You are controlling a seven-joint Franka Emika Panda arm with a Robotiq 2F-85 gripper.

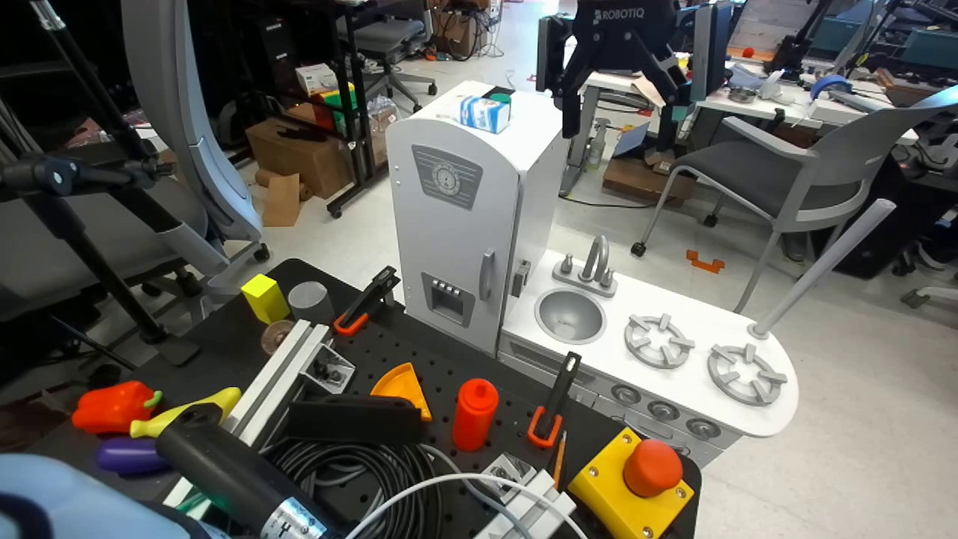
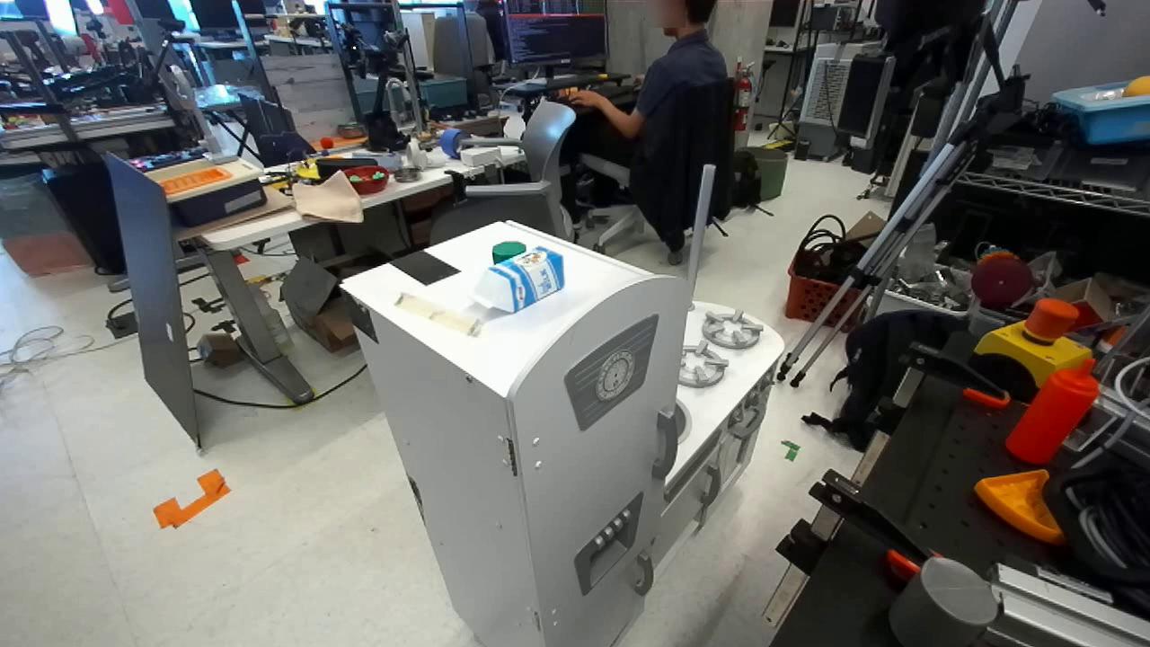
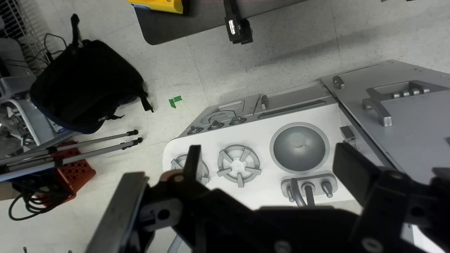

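Observation:
My gripper hangs above the toy kitchen, its fingers spread wide with nothing between them. In the wrist view the open gripper frames the white counter, a burner and the round grey sink below. The tall grey fridge has its door shut. On its top lies a blue and white milk carton on its side, with a green round thing right behind it. The faucet stands behind the sink.
A black pegboard table in front bears a red bottle, an orange wedge, a yellow block, a red pepper and clamps. An upright grey post rises from the counter's far end. The counter top is otherwise clear.

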